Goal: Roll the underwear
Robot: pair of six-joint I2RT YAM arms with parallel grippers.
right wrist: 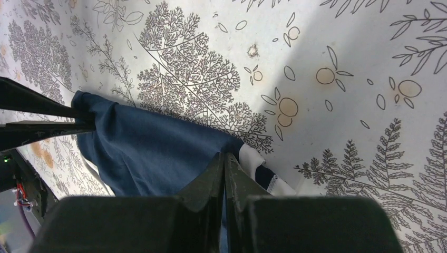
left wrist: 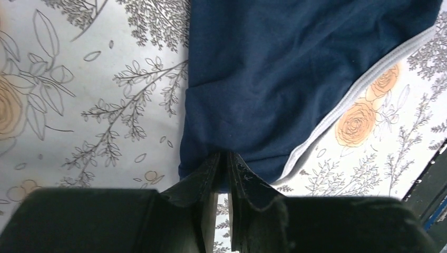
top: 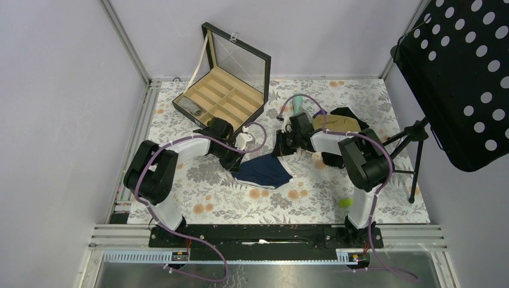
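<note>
The navy underwear [top: 262, 170] with white edging lies flat between my two grippers. At its left end, my left gripper is shut on the cloth, where a folded band shows in the left wrist view. At its upper right corner, my right gripper has its fingertips down on the cloth beside the white trim [right wrist: 249, 157]; the tips look close together, and I cannot tell whether cloth is between them. The left gripper's fingers also show at the far end of the cloth in the right wrist view.
An open compartment box [top: 223, 99] stands at the back left. Dark and olive garments [top: 336, 125] lie at the back right, by a black stand. A green object [top: 345, 203] lies at the front right. The table's front middle is clear.
</note>
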